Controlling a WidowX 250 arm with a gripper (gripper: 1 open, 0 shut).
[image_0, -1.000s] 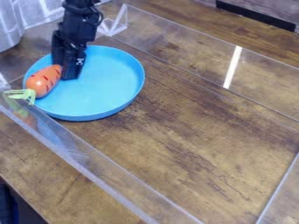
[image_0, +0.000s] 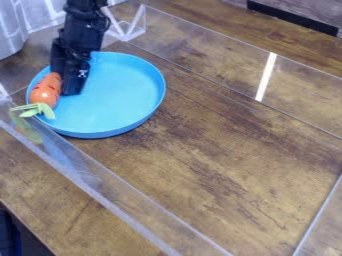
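A blue plate (image_0: 115, 96) rests on the wooden table at the upper left. On its left edge lies an orange toy carrot (image_0: 46, 92) with pale green leaves. My black gripper (image_0: 70, 80) is lowered over the plate's back-left part, just beside the carrot's upper end; its fingers are open, and whether they touch the carrot is hard to tell.
Clear plastic panels run along the left and back of the work area. Bare wooden table (image_0: 227, 160) fills the middle and right. A dark object sits at the top right edge.
The gripper has shifted slightly down and left along the carrot. The carrot appears slightly shifted on the plate's left edge.
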